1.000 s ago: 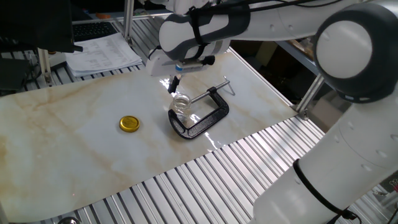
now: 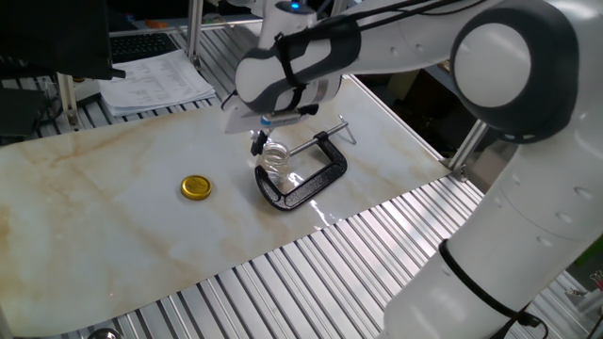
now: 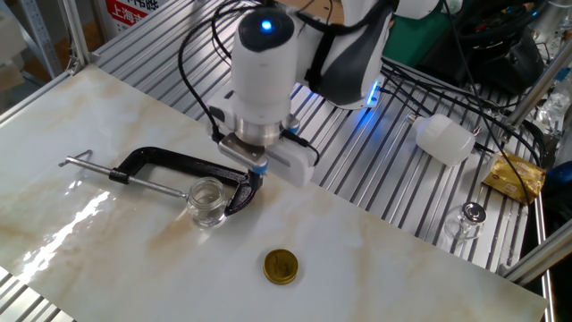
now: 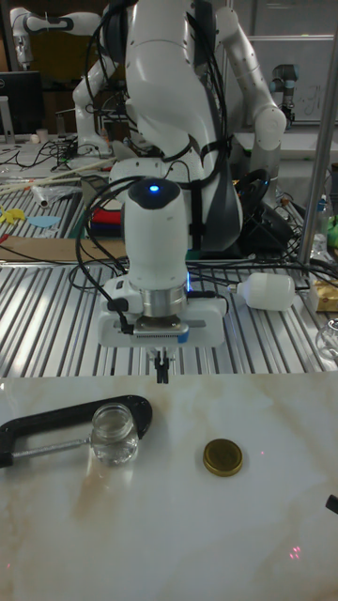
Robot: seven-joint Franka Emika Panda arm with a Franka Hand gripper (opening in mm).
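Note:
A clear glass jar [image 3: 207, 201] without a lid stands on the marbled table board, its mouth facing up. The screw end and one finger of a black C-clamp [image 2: 306, 188] lie against or right beside the jar. A round gold lid [image 4: 223, 457] rests flat on the board, apart from the jar. My gripper [image 4: 162, 373] points down above the board's edge on the robot's side, off to one side of the jar. Its black fingers are close together, with nothing visible between them. In exterior view 1 they overlap the area just behind the jar.
On the slatted bench beside my arm sit a white bulb-shaped object [image 3: 444, 139], a yellow packet [image 3: 514, 177] and a small glass item [image 3: 466, 219]. Papers [image 2: 156, 83] lie on the slats beyond the board. Around the gold lid the board is clear.
In exterior view 1, my gripper has shifted slightly left and downward, and the arm has swung a little left with it. Jar, clamp and lid have stayed put.

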